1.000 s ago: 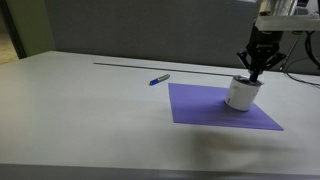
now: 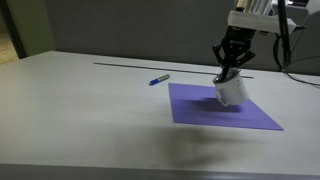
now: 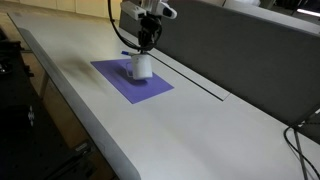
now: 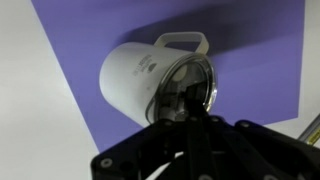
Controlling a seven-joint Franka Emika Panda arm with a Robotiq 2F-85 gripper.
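Note:
A white mug (image 2: 231,92) with a metal-lined mouth hangs tilted over the purple mat (image 2: 190,107), its rim at my gripper (image 2: 225,71). In the wrist view the mug (image 4: 128,78) lies slanted, its handle (image 4: 184,40) toward the top. My gripper's fingers reach to the mouth and look closed on the near rim; the dark interior hides the exact contact. From the second exterior view the mug (image 3: 141,67) also appears under the gripper (image 3: 143,49), above the mat (image 3: 155,89).
A blue marker (image 2: 159,79) lies on the white table left of the mat. A long dark strip (image 2: 150,67) runs along the back, and a cable (image 2: 300,77) lies at the far right. The table's left side is otherwise clear.
The mug stood upright on the mat with the gripper at its mouth. Now the gripper has moved up and left, and the mug has risen with it and tilted.

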